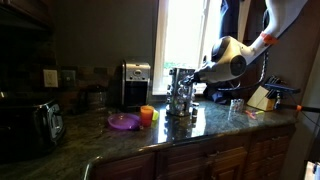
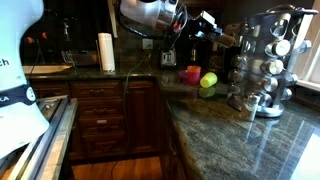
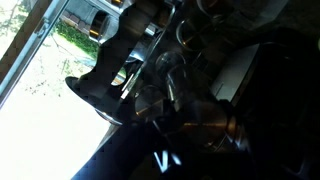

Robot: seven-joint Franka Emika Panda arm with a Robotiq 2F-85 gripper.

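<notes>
A spice rack (image 1: 181, 88) holding several small jars stands on the counter by the window, and in exterior view 2 the rack (image 2: 265, 65) is at the right. My gripper (image 1: 191, 79) is at the rack's upper part in exterior view 1. Exterior view 2 shows the gripper (image 2: 212, 22) high, left of the rack. The wrist view is very dark; a glassy jar (image 3: 200, 112) lies at the fingers, which appear shut on it. The fingers' exact contact is hidden in shadow. Rack edges and other jars fill the upper part of that view.
A purple plate (image 1: 124, 121), an orange cup (image 1: 146, 115) and a toaster (image 1: 35, 128) are farther left on the counter (image 1: 100, 145). A knife block (image 1: 262, 99) stands to the right. In exterior view 2, a small jar (image 2: 250, 106) stands before the rack.
</notes>
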